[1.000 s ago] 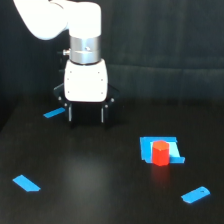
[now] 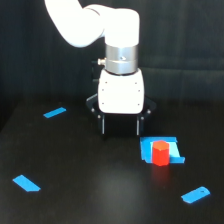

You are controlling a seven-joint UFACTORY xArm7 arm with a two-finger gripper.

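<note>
A small red block (image 2: 160,154) stands at the front middle of a light square patch edged with blue tape (image 2: 176,151), hiding part of its near edge. Above the black table, to the left of the block and a little farther back in the image, hangs my white gripper (image 2: 120,124). Its two dark fingers (image 2: 102,124) point down and stand wide apart. Nothing shows between them, and the block is clear of both.
Strips of blue tape mark the dark table: one at the back left (image 2: 55,112), another at the front left (image 2: 26,184) and a third at the front right (image 2: 196,195). No other objects stand in the open room around the block.
The arm and gripper have moved right, closer to the red block, and slightly lower in the image. The fingers remain apart. The block and the tape have not moved.
</note>
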